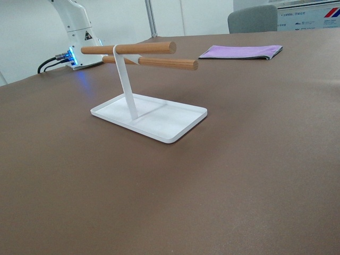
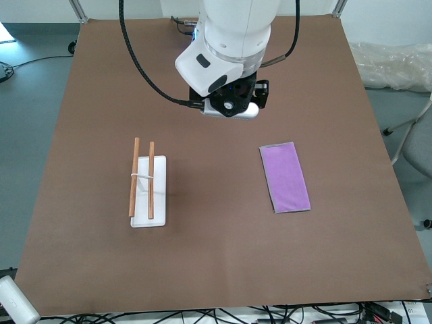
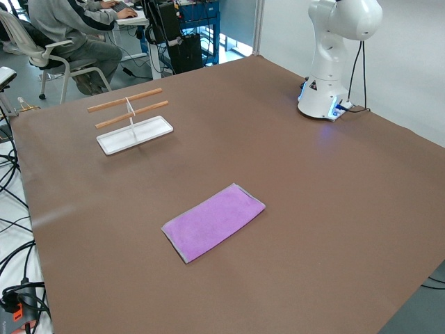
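Observation:
My arm's head with a black gripper mount (image 2: 231, 100) hangs over the back middle of the brown table in the left view; I cannot make out fingers or their state. Below it to the right lies a flat purple cloth (image 2: 285, 178), grey-edged, also in the top view (image 1: 240, 51) and right view (image 3: 212, 223). Left of the cloth stands a small rack with two wooden bars (image 2: 133, 189) on a white post over a white tray (image 2: 159, 216).
The brown tabletop (image 2: 223, 256) is otherwise clear. Cables (image 3: 17, 257) run along one edge outside it, a chair (image 2: 422, 142) stands beside it, and a person (image 3: 62, 28) sits at another desk beyond.

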